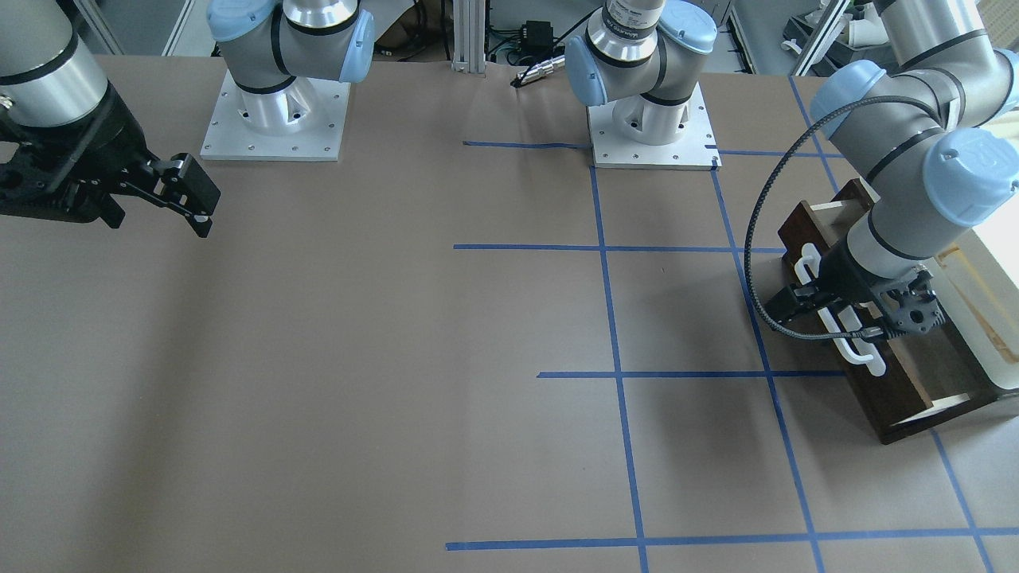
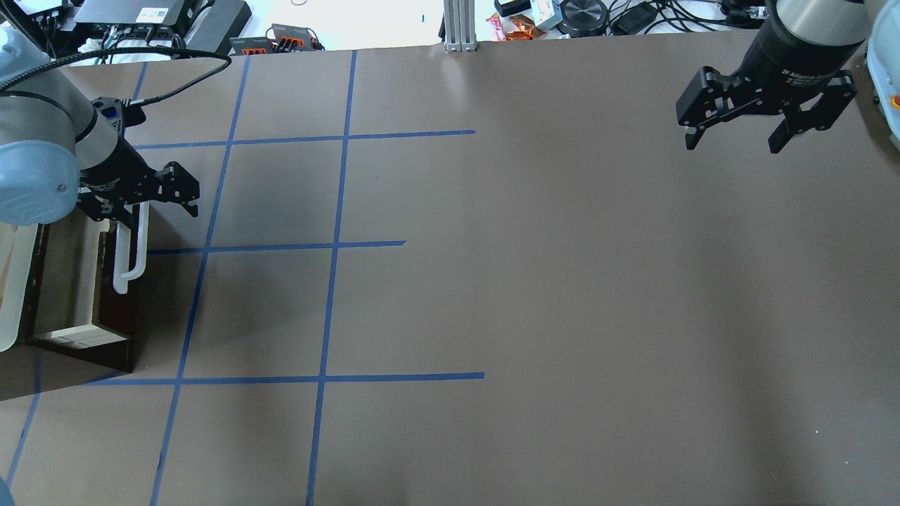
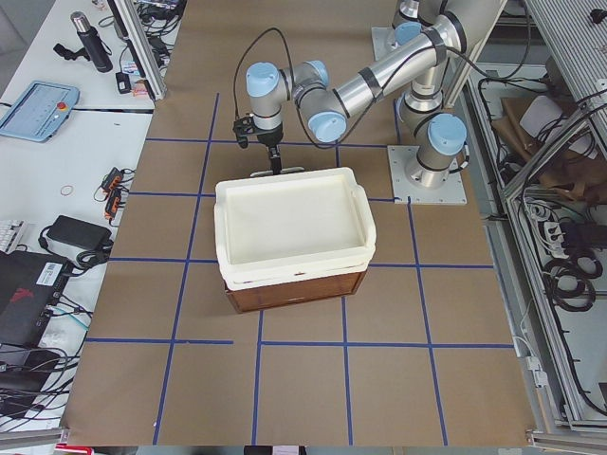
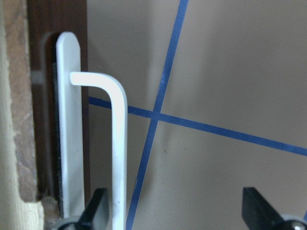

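A dark wooden drawer box (image 1: 893,401) with a white handle (image 4: 119,143) sits at the right in the front view. The box has a cream tray (image 3: 289,227) on top. My gripper (image 2: 159,211) is at the handle, above the drawer front. In the left wrist view its two fingertips stand wide apart, one beside the lower part of the handle and the other over bare table, so it is open.
A second arm's black gripper (image 2: 759,118) hangs at the opposite side of the table. Other arm bases (image 1: 277,143) stand at the back. The taped middle of the table is clear.
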